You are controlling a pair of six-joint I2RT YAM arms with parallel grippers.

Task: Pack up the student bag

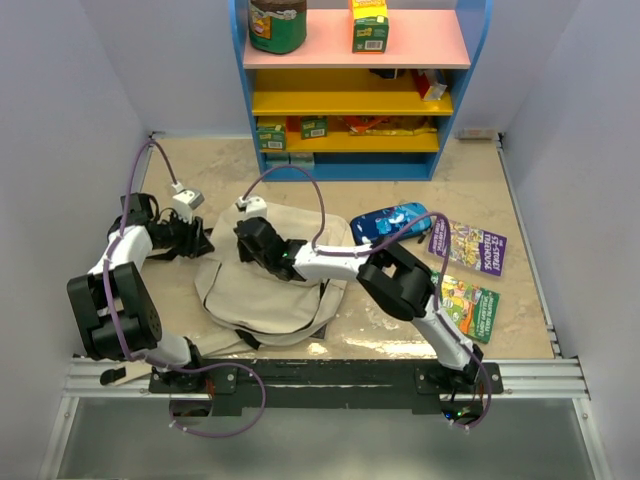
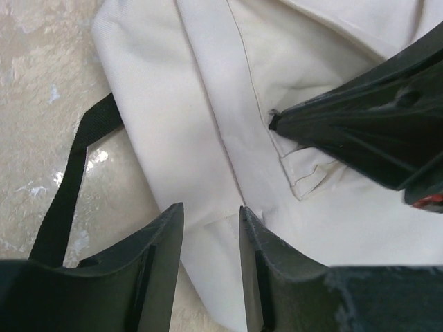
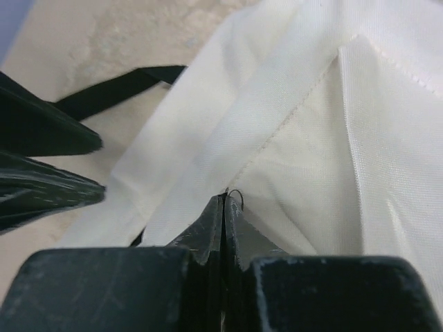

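A cream fabric bag (image 1: 255, 305) lies flat on the table, its black strap (image 2: 100, 121) along the left. My right gripper (image 1: 243, 250) is over the bag's upper left; in the right wrist view (image 3: 225, 200) it is shut at a seam, a small dark thread or tab at its tips. My left gripper (image 1: 203, 238) is at the bag's left edge; in the left wrist view its fingertips (image 2: 173, 214) stand apart over the fabric, with nothing seen between them. A blue pencil case (image 1: 385, 220) and two books (image 1: 465, 246) lie to the right.
A shelf unit (image 1: 350, 92) with boxes stands at the back. A green book (image 1: 470, 310) lies front right. Bare table remains around the books and at the back left. Walls enclose both sides.
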